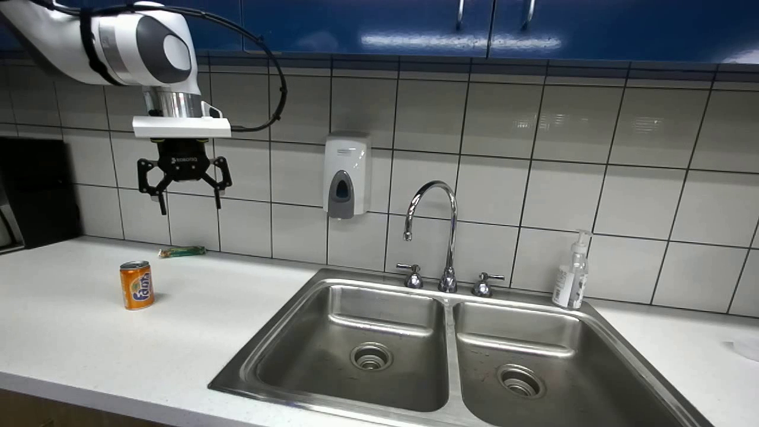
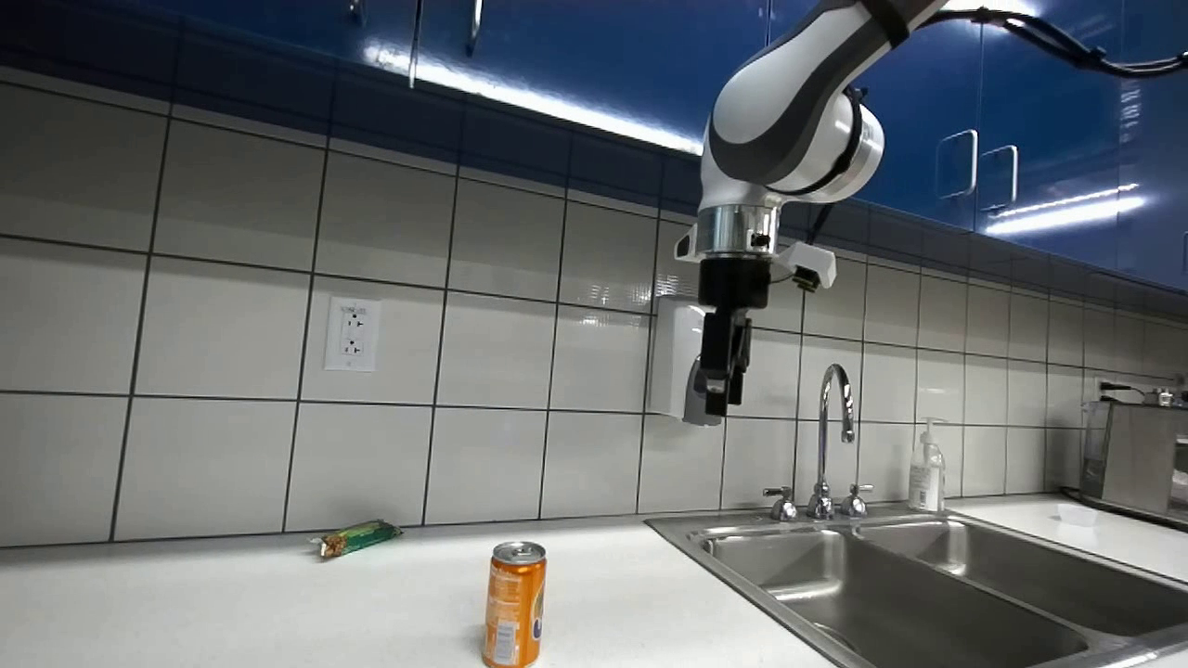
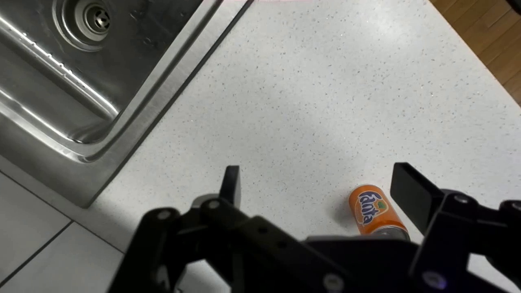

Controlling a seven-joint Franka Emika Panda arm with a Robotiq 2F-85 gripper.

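An orange Fanta can [image 1: 137, 285] stands upright on the white counter, left of the sink. Against the tiled wall behind it lies a small green wrapped packet [image 1: 182, 251]. High above the counter, my gripper [image 1: 190, 207] points downward with its fingers spread and nothing between them. From the wrist, the can [image 3: 375, 210] appears far below, close to the inner side of the right-hand finger [image 3: 412, 195]. The second exterior view has the can [image 2: 515, 607] at the front, the packet [image 2: 358, 538] further back, and the gripper [image 2: 724, 403] well above both.
A double steel sink [image 1: 450, 334] with a tall faucet [image 1: 452, 235] lies to the right. A soap dispenser [image 1: 346, 175] hangs on the wall, and a clear pump bottle [image 1: 571, 277] stands behind the sink. Blue cabinets [image 1: 370, 27] overhang the back. Counter around the can is clear.
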